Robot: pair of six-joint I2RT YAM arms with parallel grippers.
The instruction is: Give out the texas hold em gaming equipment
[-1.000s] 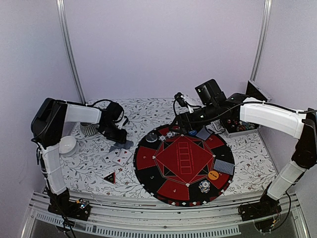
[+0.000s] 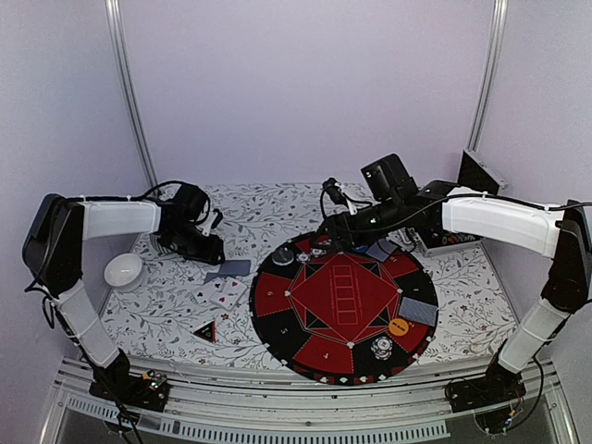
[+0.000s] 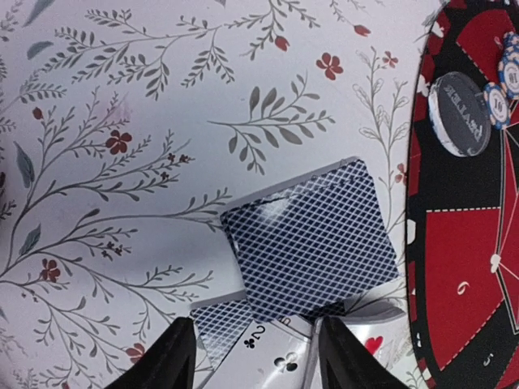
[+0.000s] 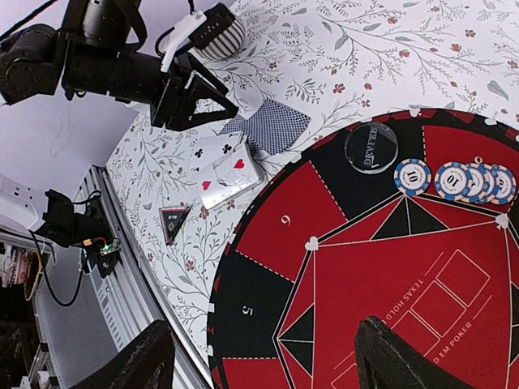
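Observation:
Blue-backed cards [image 3: 312,239] lie left of the round poker mat [image 2: 277,314], beside face-up cards [image 3: 263,356]. My left gripper hovers above them, fingers apart and nothing seen held. My right gripper is open over the mat. A dealer button [image 3: 458,113] and blue chips [image 4: 454,178] lie on the mat's upper part. More blue-backed cards [image 2: 418,311], an orange button [image 2: 399,326] and a chip stack [image 2: 381,347] lie at the mat's right.
A white bowl [image 2: 123,269] sits at far left, with a small triangular marker [image 2: 204,332] nearer the front. A case [image 2: 449,242] stands at back right. The table behind the left cards is clear.
My left gripper has risen and moved left, away from the blue-backed cards, which now show more fully. The right arm has shifted slightly.

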